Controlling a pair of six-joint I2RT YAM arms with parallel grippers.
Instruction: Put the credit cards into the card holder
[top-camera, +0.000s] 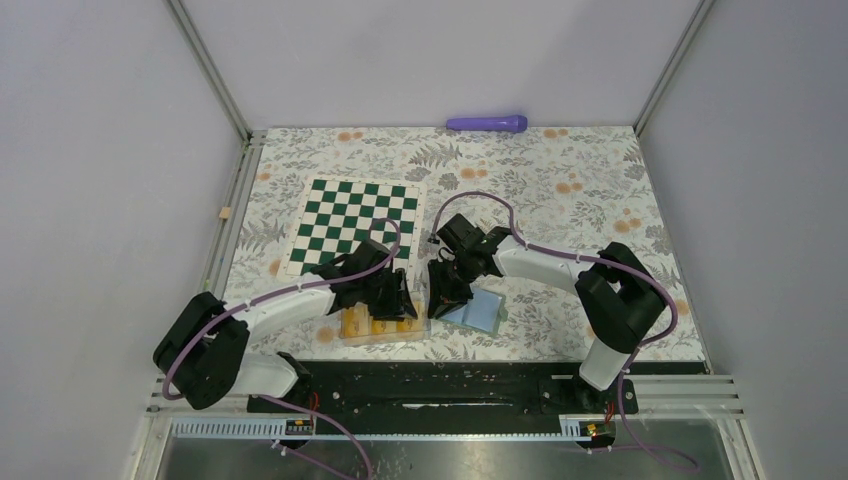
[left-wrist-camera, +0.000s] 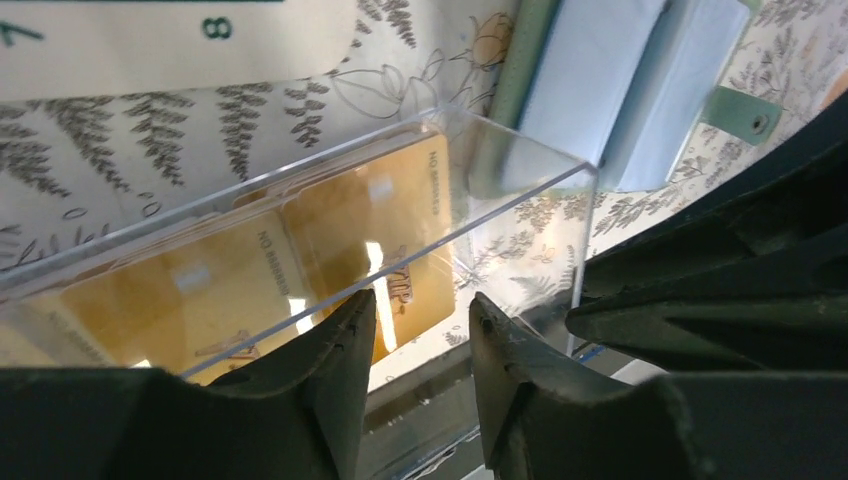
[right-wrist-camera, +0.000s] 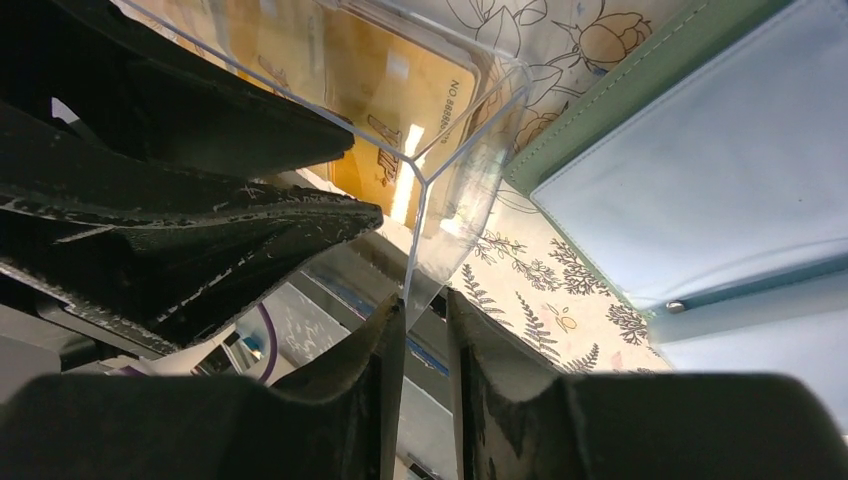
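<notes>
Gold cards lie in several stacks inside a clear plastic box. My left gripper hovers over the box, fingers parted with no card clearly between them. My right gripper is at the box's right end, fingertips close together at the clear corner edge; whether they grip it is unclear. The card holder, pale blue sleeves with green trim, lies open just right of the box, partly under the right arm in the top view.
A green-and-white checkerboard lies behind the left arm. A purple microphone-shaped object rests at the back edge. The right and back of the floral table are mostly clear.
</notes>
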